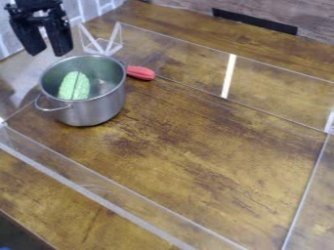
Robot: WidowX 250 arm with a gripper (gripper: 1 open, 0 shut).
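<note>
A steel pot (96,107) with side handles stands at the left of the camera view, and a pale green oblong object (74,85) lies inside it. Just outside the pot's right rim is a red object (141,72) on the wood. My black gripper (42,49) is at the top left, above and behind the pot, open, with nothing seen between its fingers; part of it is cut off by the frame.
The wooden table (209,156) is clear across the middle and right, inside low transparent edging with a white strip (229,76). A white wire-like frame stands behind the pot.
</note>
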